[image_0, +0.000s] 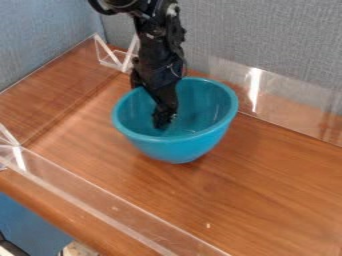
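Observation:
A teal bowl (193, 141) sits near the middle of the wooden table (254, 200). The black arm comes down from the top, and its gripper (158, 112) reaches inside the bowl's left part. The fingertips are dark and small, partly hidden by the arm, so what lies between them is unclear.
Clear plastic guards run along the table's back and front-left edges. Grey padded walls stand behind and at the left. The table is bare to the right and left of the bowl; a blue gap lies beyond the front-left edge.

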